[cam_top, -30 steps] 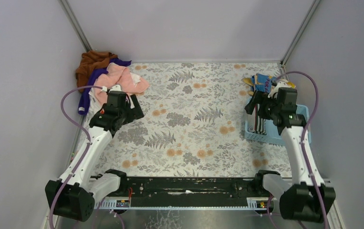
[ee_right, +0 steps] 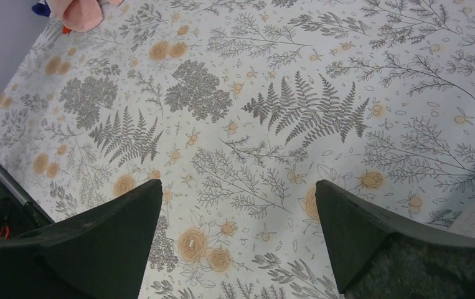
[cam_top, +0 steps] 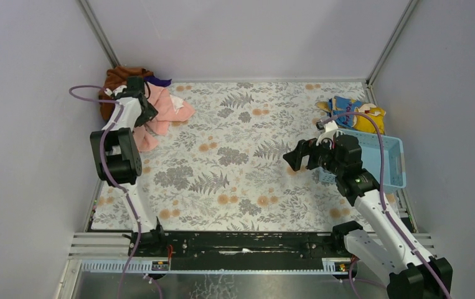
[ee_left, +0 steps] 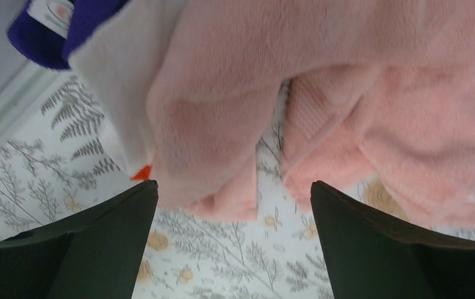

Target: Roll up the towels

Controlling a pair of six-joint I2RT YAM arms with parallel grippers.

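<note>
A heap of towels fills the far left corner: a pink towel [cam_top: 174,110] with a white patch, a brown one [cam_top: 121,75] and a purple one [cam_top: 160,81]. My left gripper [cam_top: 150,116] is over the pink towel, and its fingers stand wide open. In the left wrist view the pink towel [ee_left: 222,118] lies crumpled ahead of the fingers, with bare table showing between the tips. My right gripper [cam_top: 295,163] hangs open above the table at the right, beside the blue basket [cam_top: 395,163]; nothing is between its fingers.
Blue and yellow cloths [cam_top: 362,113] lie behind the basket in the far right corner. The middle of the patterned table [cam_top: 235,168] is clear. Walls close in the left, back and right sides.
My left gripper has travelled away from the front and leftward, over the pink towel. The right gripper has moved left and slightly forward, away from the basket. The towels look much the same.
</note>
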